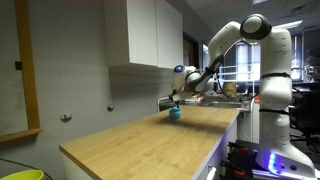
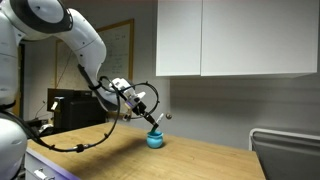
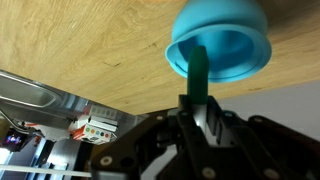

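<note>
A light-blue cup (image 3: 222, 42) stands on the wooden counter, its open mouth facing the wrist camera. In exterior view 2, the same cup (image 2: 155, 141) sits right below the end of the arm. My gripper is shut on a slim green object (image 3: 196, 72), whose green end overlaps the cup's opening in the wrist view. How deep that end reaches, or whether it touches the cup, I cannot tell. From exterior view 1, the cup (image 1: 175, 113) is near the counter's far end, with the arm over it.
Most of the wooden counter (image 1: 130, 145) is bare. Behind the counter rises a wall, with white cabinets (image 1: 155, 40) hanging above. Beyond the counter's edge, cluttered items (image 3: 95, 130) show at lower left in the wrist view.
</note>
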